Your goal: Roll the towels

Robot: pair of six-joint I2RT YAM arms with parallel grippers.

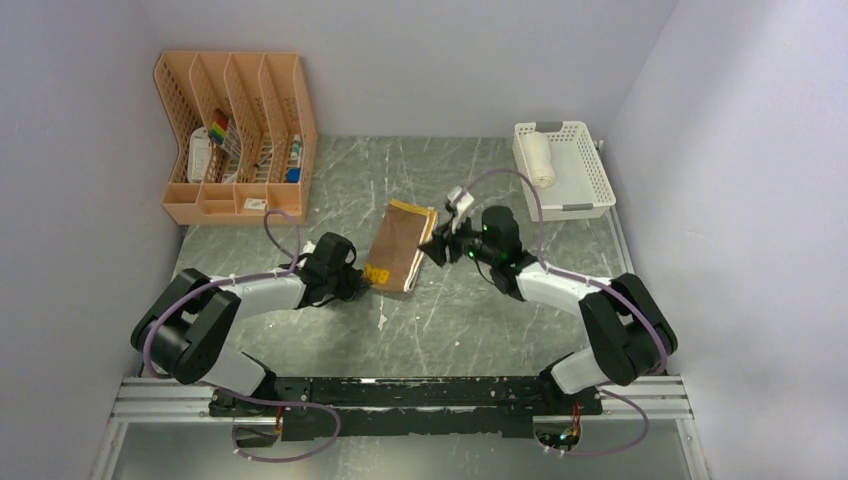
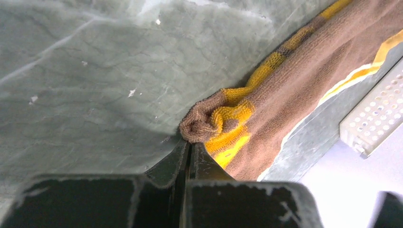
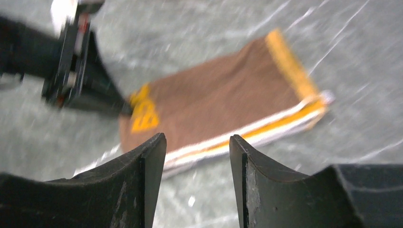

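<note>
A folded brown towel (image 1: 398,240) with yellow bands and white edges lies slanted on the grey table, mid-scene in the top view. My left gripper is shut on a bunched corner of it, by the yellow print (image 2: 230,141). Its arm comes in from the left. The right gripper stands open above the table, to the right of the towel, with nothing between its fingers. In the right wrist view the towel (image 3: 209,95) lies apart from and beyond these fingertips, blurred by motion.
A white basket (image 1: 590,170) at the back right holds a rolled cream towel (image 1: 538,160). An orange divided organizer (image 1: 236,203) with small items stands at the back left. The front table surface (image 1: 440,340) is clear.
</note>
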